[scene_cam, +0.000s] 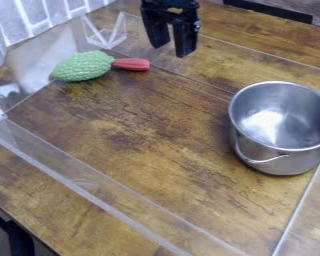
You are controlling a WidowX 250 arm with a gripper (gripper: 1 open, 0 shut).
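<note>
The black gripper (170, 36) hangs at the top centre of the camera view, its two fingers pointing down and apart with nothing seen between them. Below it to the left lie a green bumpy toy vegetable (83, 67) and a pink-red object (131, 64) touching or close beside its right end. A steel pot (279, 127) with a handle stands upright on the right side of the wooden table.
Clear plastic walls (83, 187) border the work area. The middle and near part of the wooden table (136, 140) are bare. A white grid-patterned surface lies at the top left.
</note>
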